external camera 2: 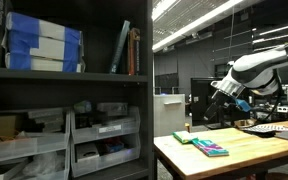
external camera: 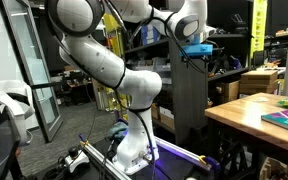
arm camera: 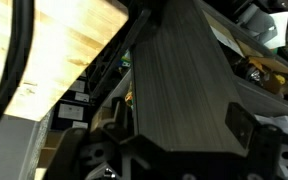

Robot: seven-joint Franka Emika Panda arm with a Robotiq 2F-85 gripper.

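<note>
In the first exterior view my gripper [external camera: 212, 62] hangs in the air in front of the dark shelf, left of the wooden table and well above its top. From the other side, the second exterior view shows the white arm [external camera 2: 269, 68] reaching in from the right, its gripper end small and dark. Two fingers [arm camera: 109, 135] stand wide apart in the wrist view, with nothing between them. Colourful flat items, a green and pink one [external camera 2: 210, 147] and a smaller green one [external camera 2: 183, 137], lie on the table.
A tall dark shelf [external camera 2: 121, 80] holds grey bins [external camera 2: 106, 127] and blue-and-white boxes [external camera 2: 44, 45]. A dark tray-like object [external camera 2: 266, 130] rests farther along the table. Much of the wooden top is bare.
</note>
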